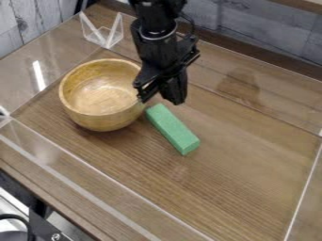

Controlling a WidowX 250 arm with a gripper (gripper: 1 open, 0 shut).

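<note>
The black gripper [161, 90] hangs over the table between a round wooden bowl [98, 87] and a green block [172, 129]. Its fingertips are close to the bowl's right rim, above and behind the green block, apart from it. The fingers look close together, with nothing visible between them. The green block lies flat on the table, just right of the bowl, long side running from upper left to lower right.
The wooden table [239, 169] is clear to the right and in front. A clear plastic item [104, 30] stands at the back left. A black cable lies at the lower left edge.
</note>
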